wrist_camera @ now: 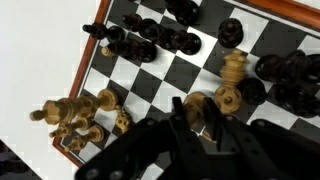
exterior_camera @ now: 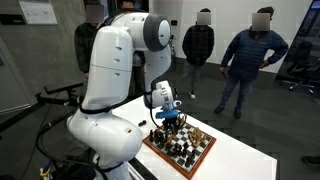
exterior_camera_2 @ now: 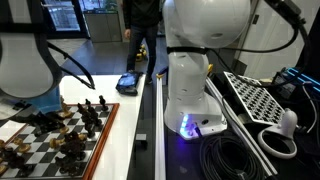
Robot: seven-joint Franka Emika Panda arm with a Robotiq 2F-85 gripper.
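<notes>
My gripper is low over the chessboard, its dark fingers closed around a light wooden chess piece (wrist_camera: 195,99). Most of that piece is hidden by the fingers, and I cannot tell whether it touches the board. Close beside it stands another light piece (wrist_camera: 233,70), on the checkered squares. In exterior view 1 the gripper (exterior_camera: 169,124) is over the far left part of the chessboard (exterior_camera: 204,159), among the pieces.
Dark pieces (wrist_camera: 165,35) crowd the upper part of the wrist view, with more at its right edge. Several light pieces (wrist_camera: 70,108) cluster near the board's left rim. The white table (exterior_camera: 240,160) is clear to the right. People stand in the background.
</notes>
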